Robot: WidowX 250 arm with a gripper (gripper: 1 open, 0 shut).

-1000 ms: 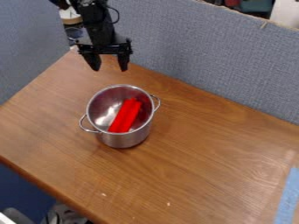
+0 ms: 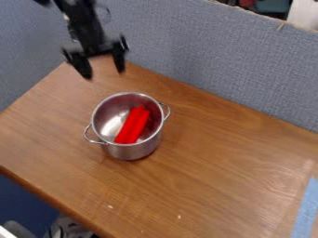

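A steel pot [image 2: 149, 139] with two side handles stands on the wooden table, left of centre. Inside it lies a red elongated object [image 2: 132, 125]. My black gripper [image 2: 102, 69] hangs above and behind the pot at the upper left, blurred, its two fingers spread wide with nothing visible between them.
The wooden table [image 2: 230, 186] has free room to the right and at the left. Grey padded walls [image 2: 224, 56] bound it at the back and left. A blue strip [image 2: 306, 204] lies at the right edge.
My gripper has shifted left, away from where it was above the table's back corner, and is now blurred. The pot and red object look unchanged.
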